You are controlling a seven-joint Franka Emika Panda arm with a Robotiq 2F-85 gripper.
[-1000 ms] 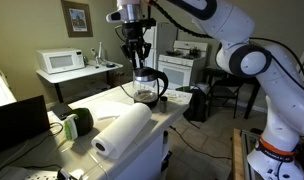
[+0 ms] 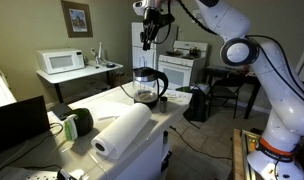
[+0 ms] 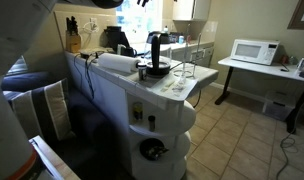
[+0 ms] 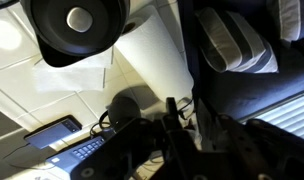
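My gripper (image 2: pixel 149 45) hangs high above the counter, above a dark round pot (image 2: pixel 145 96) that has a clear upper part and a black upright piece at its side. Whether its fingers are open or shut is hard to make out, and I see no object held. In the wrist view, the dark fingers (image 4: pixel 172 106) show at the lower edge. A black round vessel (image 4: pixel 54 22) with a pale disc in it lies at upper left there, beside a white paper roll (image 4: pixel 157 58). That roll (image 2: pixel 123 131) lies along the white counter, nearer the camera than the pot.
A dark green rounded object (image 2: pixel 82 121) and a black monitor (image 2: pixel 20 128) stand left of the roll. A small dark metal cup sits near the pot. A white microwave (image 2: pixel 60 61) stands on a table behind. Open air surrounds the gripper.
The arm has risen and shifted right in exterior view 1, away from the pot's upper left. The pot, roll and other counter objects have stayed where they were.
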